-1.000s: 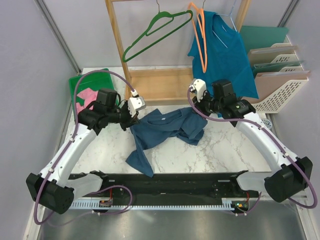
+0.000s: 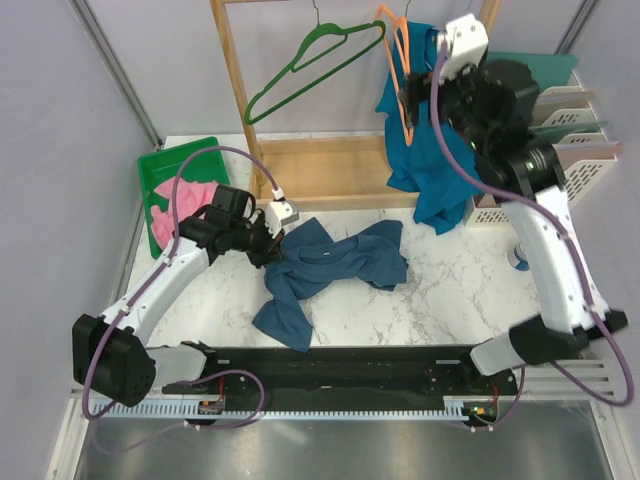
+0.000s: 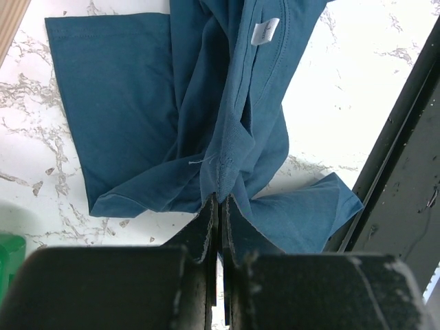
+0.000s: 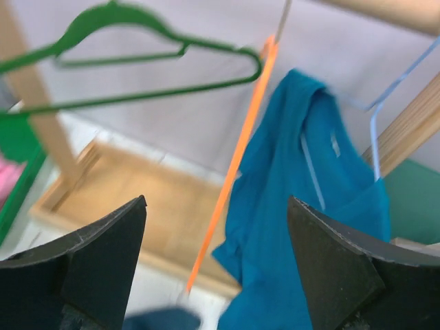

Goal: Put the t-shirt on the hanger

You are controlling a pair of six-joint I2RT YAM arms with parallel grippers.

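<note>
A dark teal t-shirt lies bunched on the marble table. My left gripper is shut at its folded edge, near a white label; whether cloth sits between the fingertips is hard to tell. My right gripper is raised high at the right and stands open, facing the green hanger, an orange hanger and a blue shirt hung on the wooden rack. The right arm is blurred in the top view.
A green bin with pink cloth stands at the left. White file racks are at the right behind my right arm. The table's front is clear around the t-shirt.
My right gripper has left the t-shirt and swung up to hanger height. My left gripper has lowered a little, and the t-shirt has settled flatter.
</note>
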